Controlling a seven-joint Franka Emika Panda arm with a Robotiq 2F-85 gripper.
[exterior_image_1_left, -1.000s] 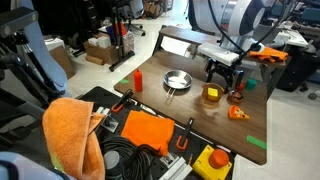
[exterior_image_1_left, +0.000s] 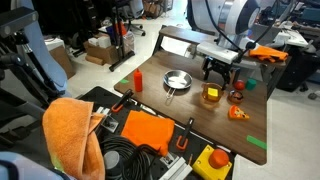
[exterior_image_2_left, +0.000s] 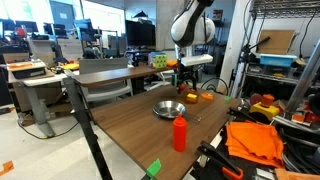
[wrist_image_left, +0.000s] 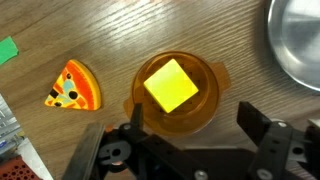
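A yellow block (wrist_image_left: 171, 86) rests inside a round amber-brown pot (wrist_image_left: 206, 112) with two small handles, on the wooden table. My gripper is open above the pot, its fingers (wrist_image_left: 118, 152) wide apart with nothing between them. In exterior view 1 the gripper (exterior_image_1_left: 214, 74) hangs just over and behind the pot (exterior_image_1_left: 207, 98), and the yellow block (exterior_image_1_left: 213, 93) shows inside the rim. The gap between fingertips and pot is hard to judge there.
A metal pan (exterior_image_1_left: 177, 77) stands left of the pot, with a red bottle (exterior_image_1_left: 138, 80) farther left. A toy pizza slice (exterior_image_1_left: 238, 113) lies on the right, near a green piece (exterior_image_1_left: 257, 142). The table's front middle is bare.
The pot, the block and the other objects have stayed in place.
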